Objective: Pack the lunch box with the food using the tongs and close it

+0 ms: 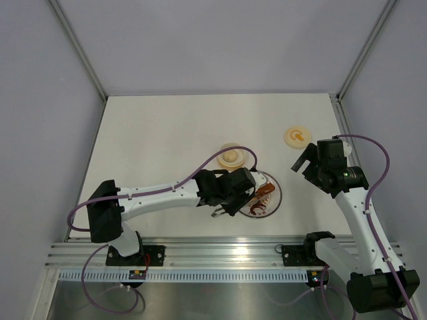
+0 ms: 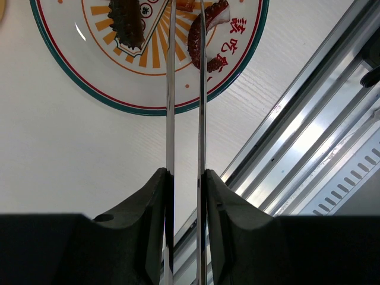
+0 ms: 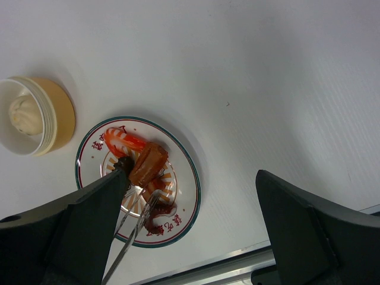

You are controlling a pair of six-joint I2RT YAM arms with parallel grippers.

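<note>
A plate (image 3: 184, 219) holds several food pieces: a red piece (image 3: 119, 136), a brown piece (image 3: 149, 161), a dark ridged piece (image 2: 124, 24) and a curled tentacle piece (image 2: 195, 41). My left gripper (image 1: 245, 203) is over the plate, long metal tongs shut in it, their tips among the food; what lies between the tips is unclear. A round container (image 3: 59, 113) with a pale bun stands behind the plate. My right gripper (image 1: 303, 163) is open and empty, right of and above the plate.
A round lid (image 1: 293, 137) with an orange mark lies at the back right. The table's left and back are otherwise clear. A metal rail (image 1: 200, 243) runs along the front edge.
</note>
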